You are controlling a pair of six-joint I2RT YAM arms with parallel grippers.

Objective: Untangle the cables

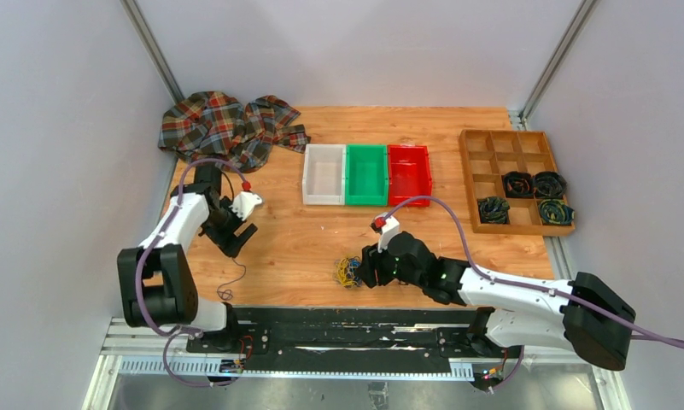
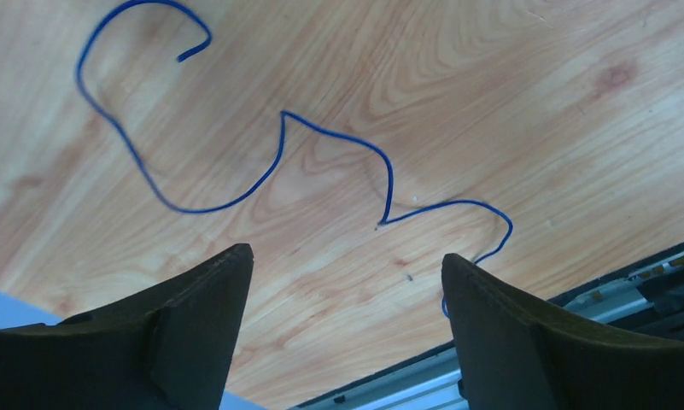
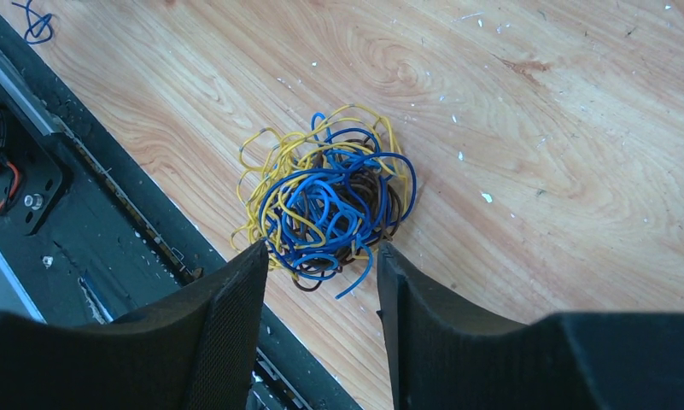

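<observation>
A tangle of yellow, blue and dark brown cables (image 3: pixel 338 201) lies on the table near its front edge. My right gripper stands partly open beside and above this bundle, with clear space between its fingers and the cables. Farther left, a single thin blue cable (image 2: pixel 334 134) is spread in loose bends over the wood. Above it hangs my left gripper, its fingers wide apart and nothing between them. One end of that cable is partly hidden behind a left gripper finger (image 2: pixel 513 342).
White (image 1: pixel 324 177), green (image 1: pixel 366 175) and red (image 1: pixel 409 177) bins stand at the back. A wooden compartment box (image 1: pixel 517 139) at the right holds several coiled cables. A plaid cloth (image 1: pixel 206 128) lies back left. The table's middle is clear.
</observation>
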